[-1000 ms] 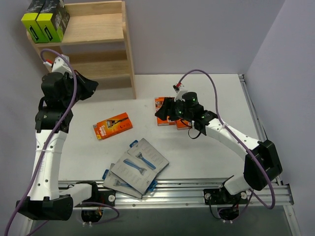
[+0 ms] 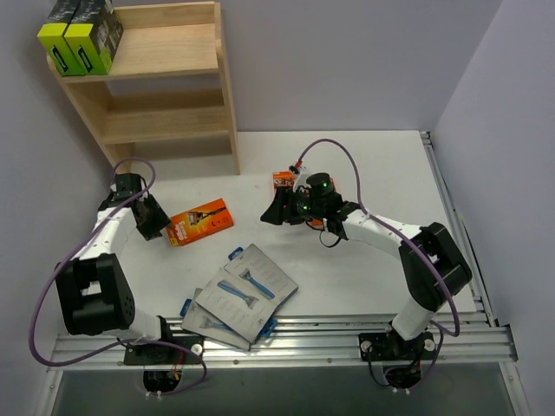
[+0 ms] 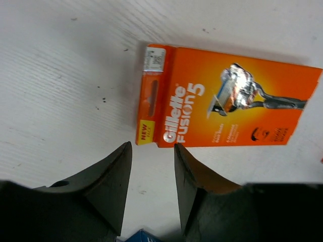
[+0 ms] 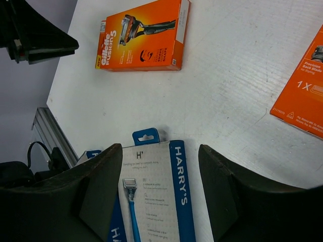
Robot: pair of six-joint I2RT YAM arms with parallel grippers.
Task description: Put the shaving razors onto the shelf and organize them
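An orange Gillette Fusion5 box (image 2: 200, 223) lies flat on the table; it also fills much of the left wrist view as the razor box (image 3: 232, 101). Just left of it, low by its end, my left gripper (image 2: 159, 232) stands open, nothing between its fingers. Several grey Harry's packs (image 2: 247, 290) overlap near the front edge. Over the middle of the table hangs my right gripper (image 2: 273, 217), its fingers (image 4: 103, 176) apart and empty. Orange boxes (image 2: 283, 179) lie partly hidden behind it. Two green-black boxes (image 2: 94, 39) stand on the top of the wooden shelf (image 2: 169, 48).
The shelf's lower board (image 2: 165, 121) looks empty where it shows. Metal rails (image 2: 295, 328) run along the table's front. The right part of the white table (image 2: 390, 165) is clear. Walls close in on both sides.
My left gripper has come down from in front of the shelf, toward the front, to the end of the Gillette box. The right gripper has shifted slightly left and forward. The boxes have not moved.
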